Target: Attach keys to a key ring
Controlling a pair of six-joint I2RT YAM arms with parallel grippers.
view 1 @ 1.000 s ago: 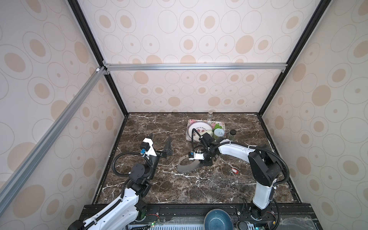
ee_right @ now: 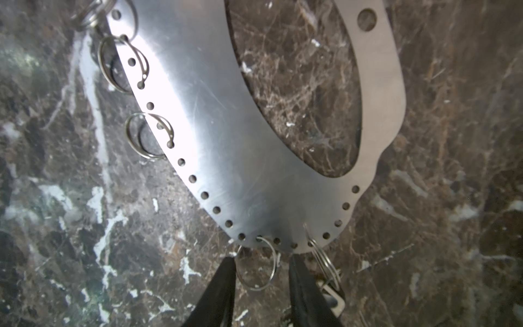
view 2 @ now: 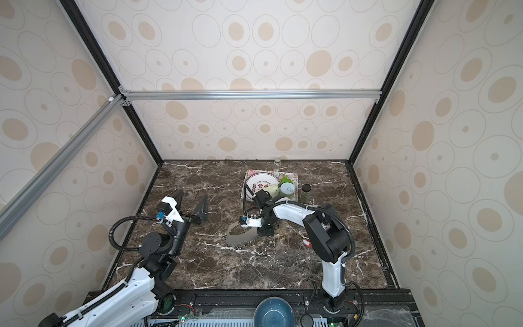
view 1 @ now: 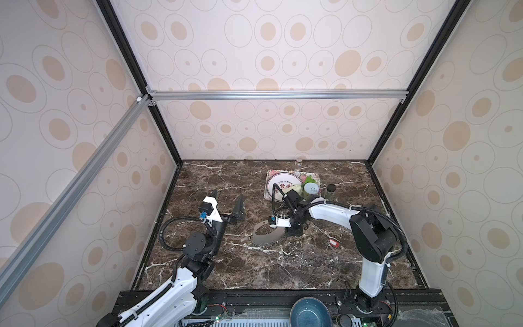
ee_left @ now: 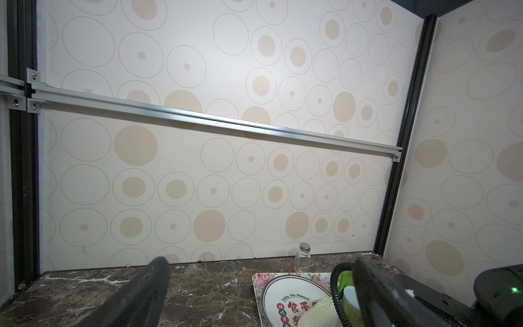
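Observation:
A flat metal key plate (ee_right: 234,136) with a row of small holes along its edge lies on the marble table. Thin split rings hang through some holes, such as the ring (ee_right: 135,136) on its left edge. My right gripper points down at the plate's lower edge, its fingers apart on either side of a single ring (ee_right: 274,267). Just right of those fingers, another ring (ee_right: 328,266) carries a metal piece, perhaps a key, partly hidden by a finger. Away to the left, my left gripper (view 1: 227,196) is raised, open and empty.
Behind the right gripper stands a floral tray (view 1: 268,190) with a plate, food and a can (view 1: 311,189). A dark-capped jar (view 1: 330,190) is beside it. A small red-and-white object (view 1: 334,243) lies to the right. The front left table is clear.
The right arm has shifted very slightly around the key plate. My left arm and the other objects look unmoved.

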